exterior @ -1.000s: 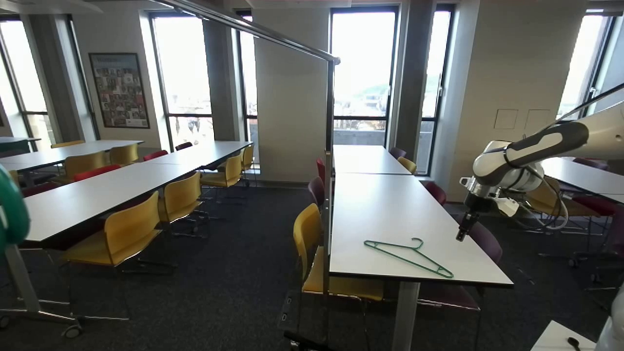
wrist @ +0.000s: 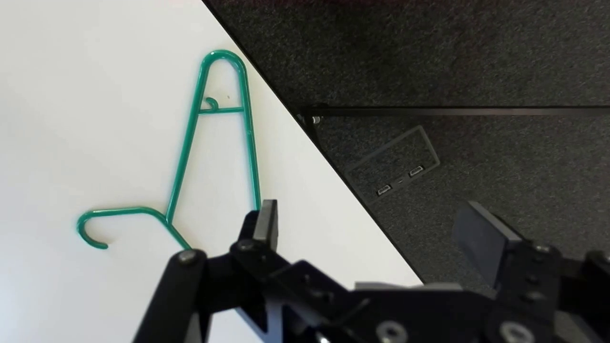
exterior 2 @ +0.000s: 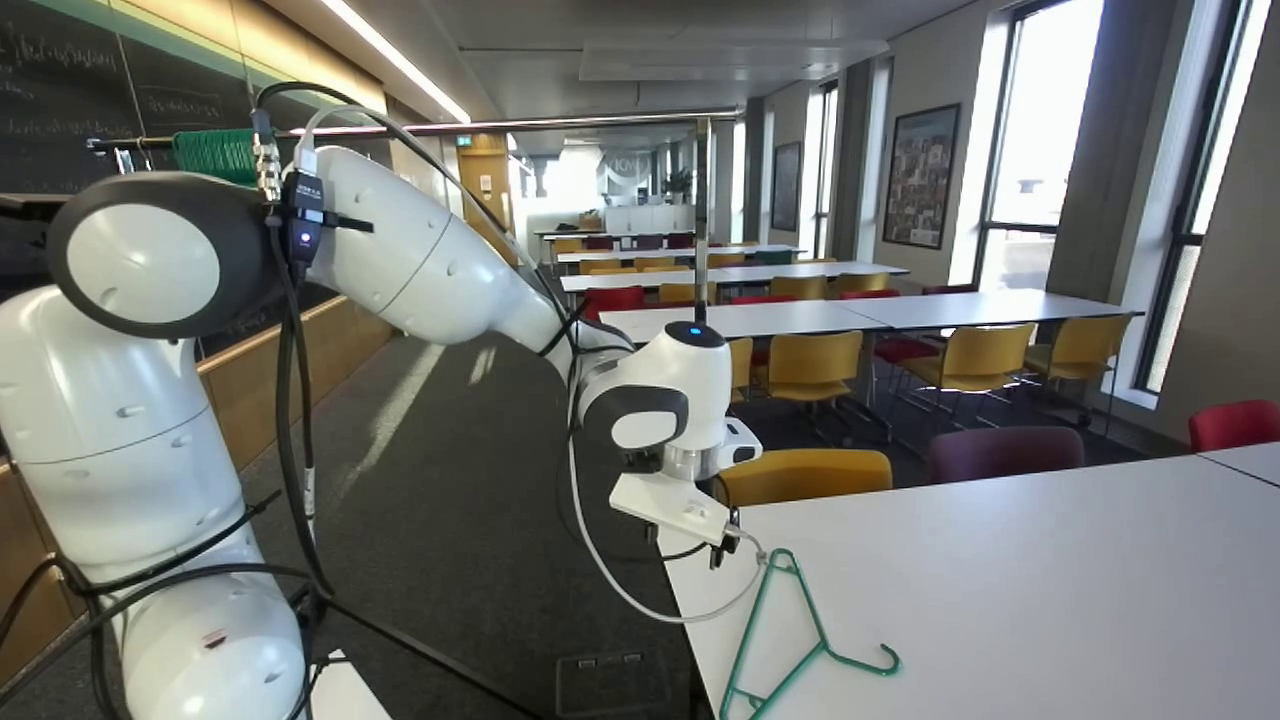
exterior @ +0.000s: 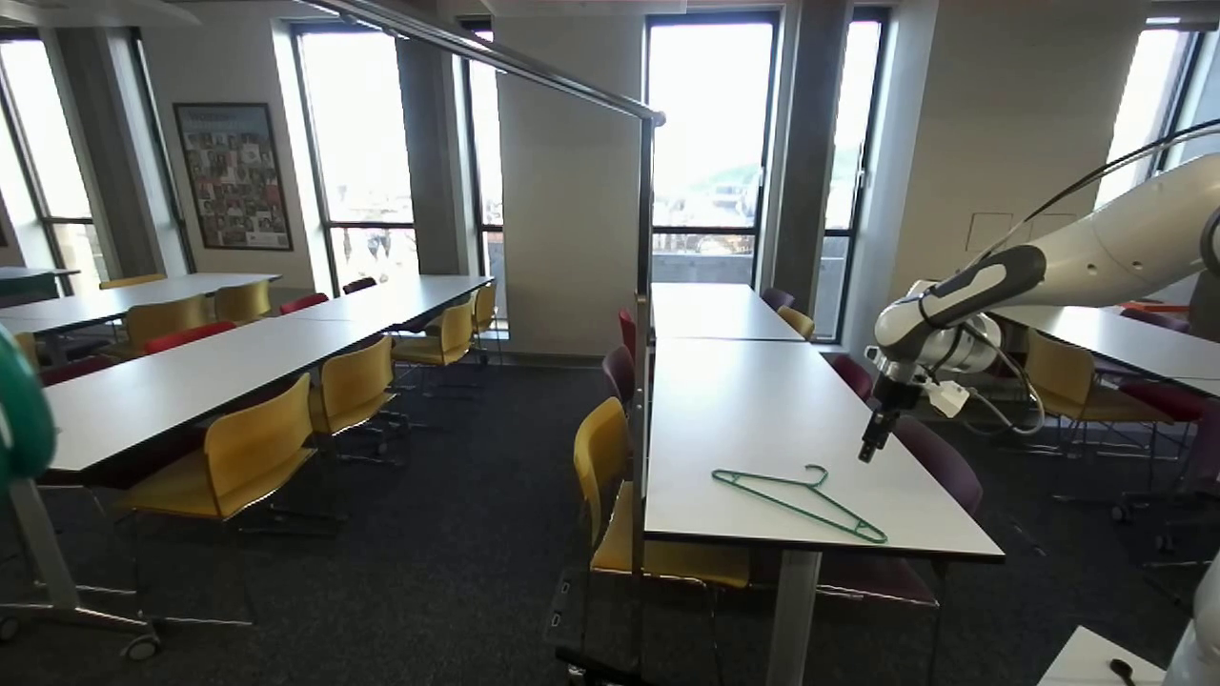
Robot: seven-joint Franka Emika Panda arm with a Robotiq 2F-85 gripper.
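Note:
A green plastic hanger lies flat near the close end of the white table. From the wrist camera, the hanger's hook is at lower left and one rounded end at the top; its lower part is hidden behind a finger. My gripper is open, its fingers wide apart and empty. In exterior view 1 the gripper hangs above the table's right side, to the right of the hanger and not touching it.
A metal rack post stands along the table's left side, carrying an overhead rail. More green hangers hang bunched on that rail. Yellow chairs and a purple chair flank the table. The table's far part is bare.
In exterior view 1 the arm has moved left and slightly down, bringing my gripper closer to the hanger. The hanger has stayed in place.

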